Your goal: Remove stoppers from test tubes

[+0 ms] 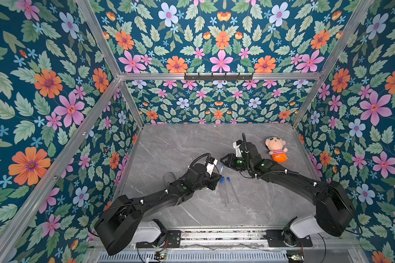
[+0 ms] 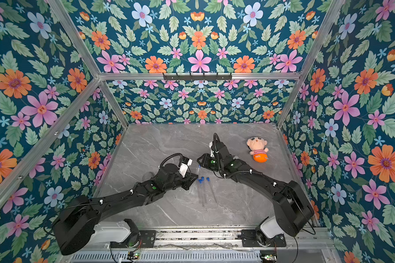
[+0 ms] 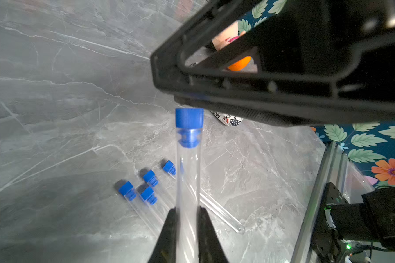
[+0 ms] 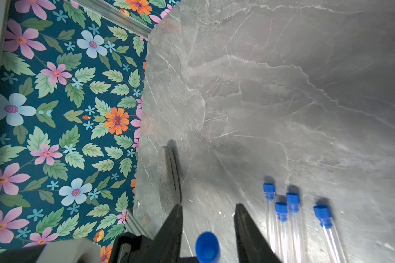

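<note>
A clear test tube (image 3: 188,175) with its blue stopper (image 3: 189,118) seated in the mouth stands upright in the left wrist view, my left gripper shut on its glass. Seen from the right wrist, the same blue stopper (image 4: 207,246) shows between the parted fingers of my right gripper, nearer the left one; neither finger clearly touches it. Several more tubes with blue stoppers (image 4: 292,199) lie side by side on the grey table, to the right in that view.
A plush doll (image 1: 276,149) with an orange bottom sits at the back right of the table. A grey oblong object (image 4: 167,177) lies on the table near the left arm. The back left of the marble surface (image 1: 175,140) is bare.
</note>
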